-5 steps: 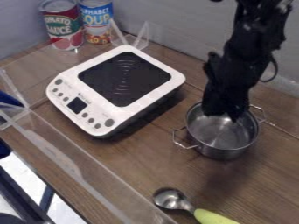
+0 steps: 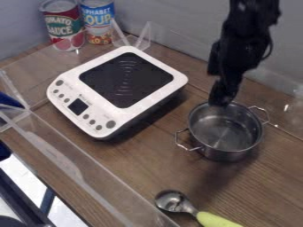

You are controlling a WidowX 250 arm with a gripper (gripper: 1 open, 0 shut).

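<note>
My dark gripper (image 2: 222, 84) hangs just above and behind a steel pot (image 2: 225, 133) with two side handles, at the right of the wooden counter. Its fingers point down near the pot's back rim and stand too dark to read clearly. The pot looks empty. A white induction cooker (image 2: 116, 89) with a black plate sits to the left.
A tomato sauce can (image 2: 64, 25) and an alphabet soup can (image 2: 98, 22) stand at the back left. An ice-cream scoop (image 2: 190, 208) with a yellow handle lies at the front. Clear plastic walls edge the wooden counter (image 2: 130, 160).
My gripper has risen from over the pot's interior to behind its back rim, shifting slightly left in the last second. The pot and other objects look unmoved.
</note>
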